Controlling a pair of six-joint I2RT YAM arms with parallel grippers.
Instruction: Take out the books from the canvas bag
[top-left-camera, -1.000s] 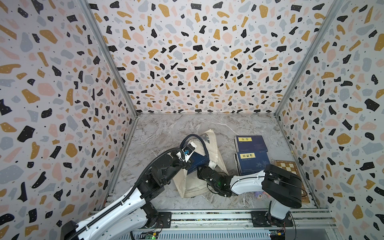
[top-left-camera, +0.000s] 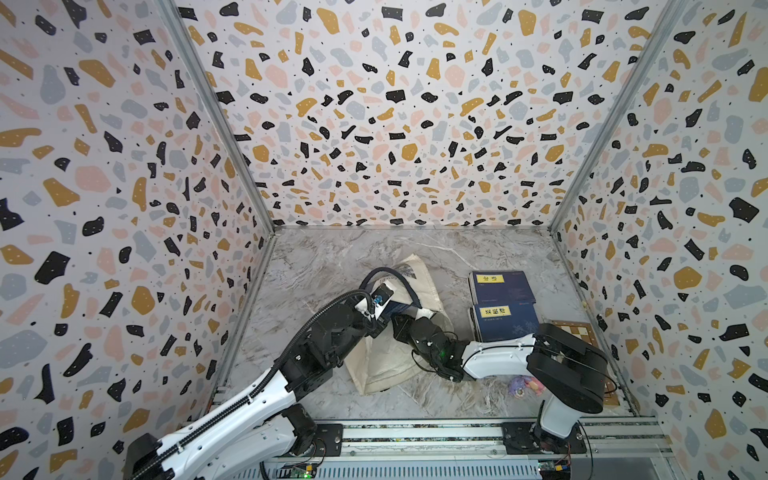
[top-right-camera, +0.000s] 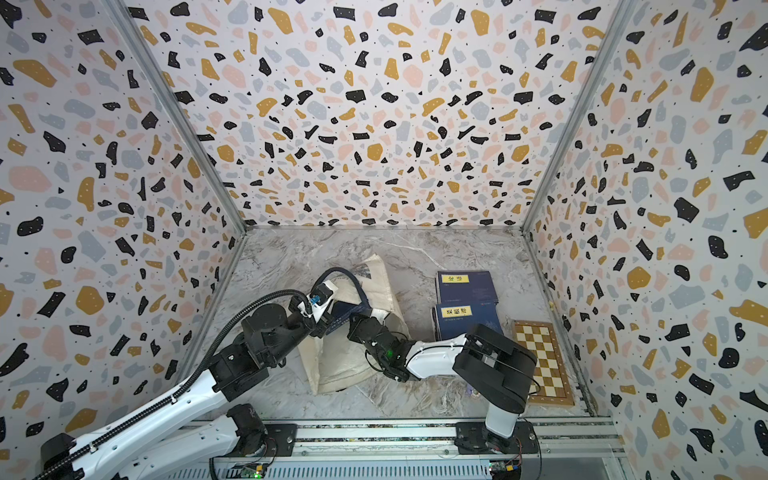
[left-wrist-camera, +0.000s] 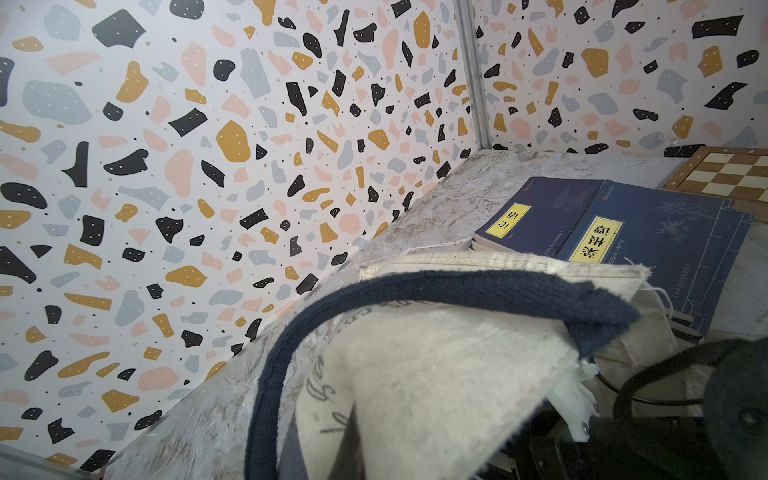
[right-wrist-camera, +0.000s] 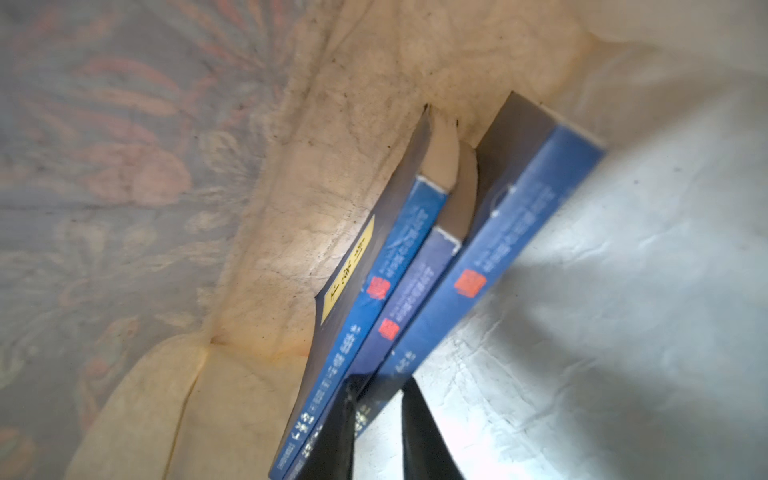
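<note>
The canvas bag (top-left-camera: 384, 364), cream with a dark blue handle (left-wrist-camera: 448, 284), stands in the middle of the table with its mouth open. Inside it, three blue books lean together: a left book (right-wrist-camera: 360, 320), a thin middle one (right-wrist-camera: 412, 284) and a thicker right one (right-wrist-camera: 512, 220). My right gripper reaches into the bag, its fingers part open around the lower end of the thicker book's spine. At the bag's left rim is my left gripper (top-left-camera: 382, 304), shut; canvas hides its fingers in the left wrist view, so its hold on the cloth is unclear.
Two dark blue books with yellow labels, a far book (top-left-camera: 502, 286) and a nearer one (top-left-camera: 505, 320), lie on the table right of the bag. A chessboard (top-right-camera: 544, 360) lies at the right edge. Bare table (top-left-camera: 320, 256) is free behind the bag.
My right gripper has shifted slightly up and left in the top left view. Less blue book shows in the bag's mouth, and the bag's back flap has tipped slightly left.
</note>
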